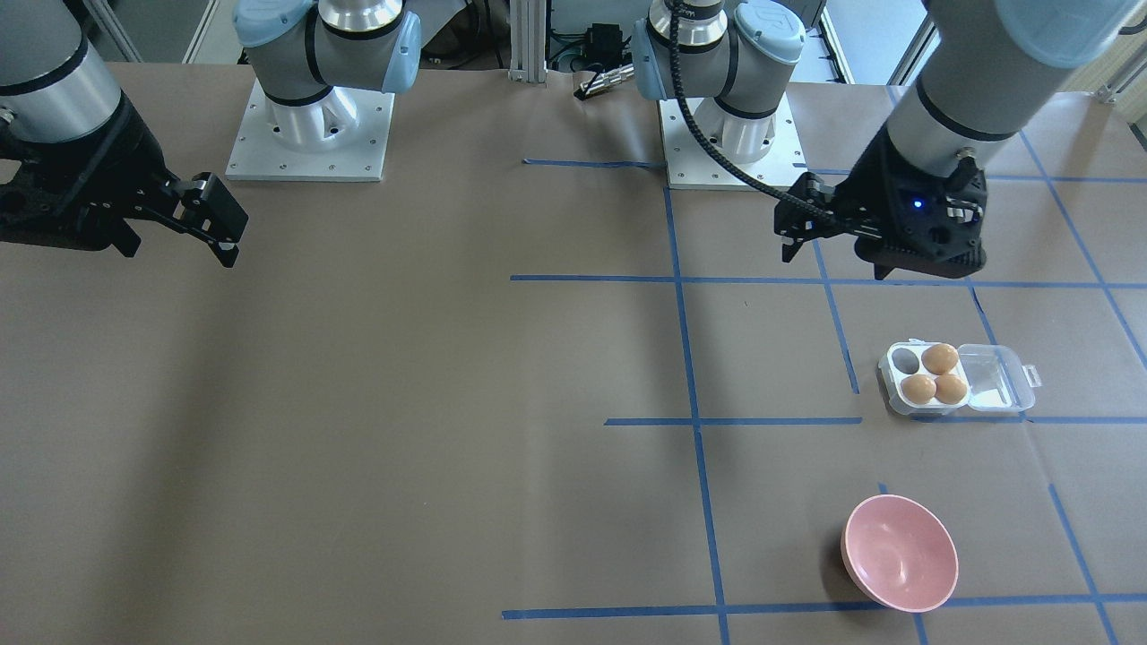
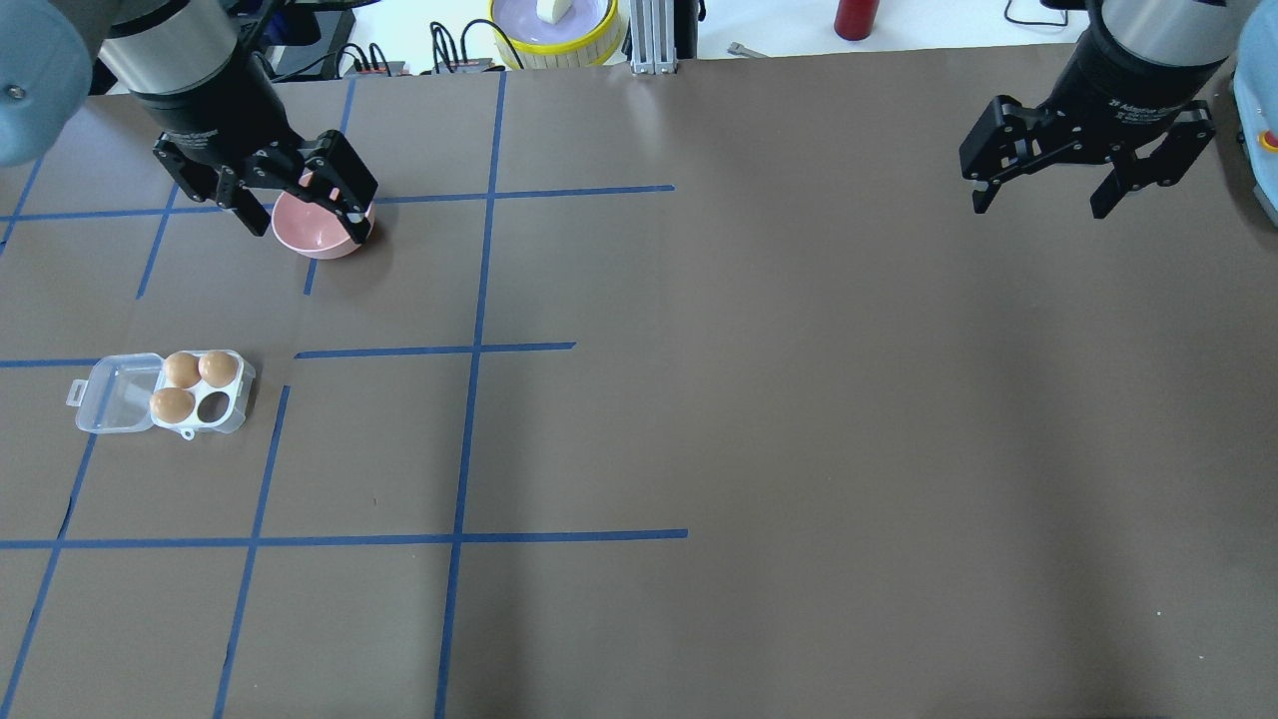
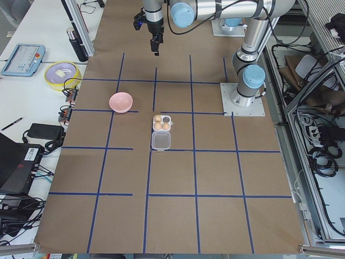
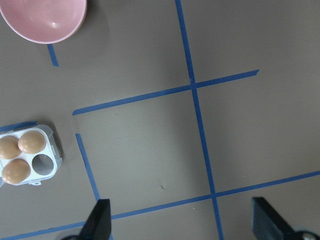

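Observation:
A clear plastic egg carton (image 1: 925, 376) with its lid open lies on the taped table, holding three brown eggs (image 1: 941, 359) and one empty cup. A pink bowl (image 1: 899, 548) stands apart from it. My gripper (image 1: 833, 263) hangs open in the air above the table; in the left wrist view its fingers frame bare tabletop and tape, with the carton (image 4: 30, 155) at the left and the bowl (image 4: 44, 15) at top left, nothing between the fingers.
A second arm's gripper (image 2: 1042, 204) hangs at the other side. The two arms' own bases stand along the far edge in the front view. Much of the table is bare, marked with blue tape lines.

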